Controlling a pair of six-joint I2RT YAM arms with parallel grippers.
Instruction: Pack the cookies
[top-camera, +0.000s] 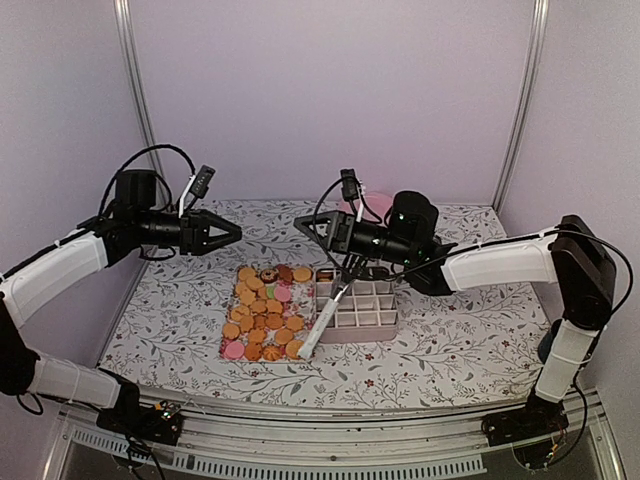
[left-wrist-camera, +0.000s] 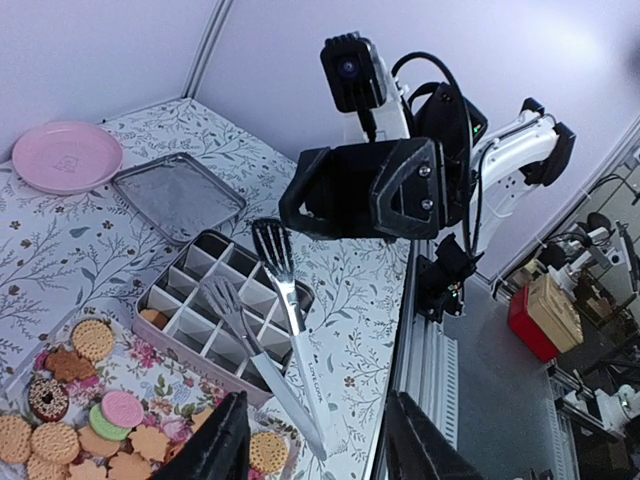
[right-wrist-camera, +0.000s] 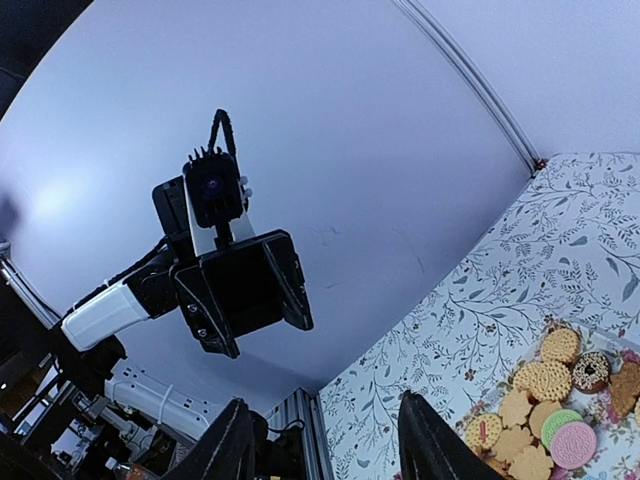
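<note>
A pair of long-handled slotted tongs appears loose below my right gripper (top-camera: 322, 231), slanting over the compartment box (top-camera: 355, 334) and the right edge of the cookie mat (top-camera: 232, 295). My left gripper (top-camera: 224, 233) hangs in the air at the left, its fingers apart with nothing between them. My right gripper is also apart and empty in its wrist view. Many round and shaped cookies (left-wrist-camera: 94, 339) (right-wrist-camera: 572, 442) cover the mat, and a brown piece (left-wrist-camera: 153, 318) is in the box.
A pink plate (left-wrist-camera: 67, 155) and a grey metal tray (left-wrist-camera: 179, 197) lie behind the box. The patterned table (top-camera: 460, 360) is clear at the right and far left.
</note>
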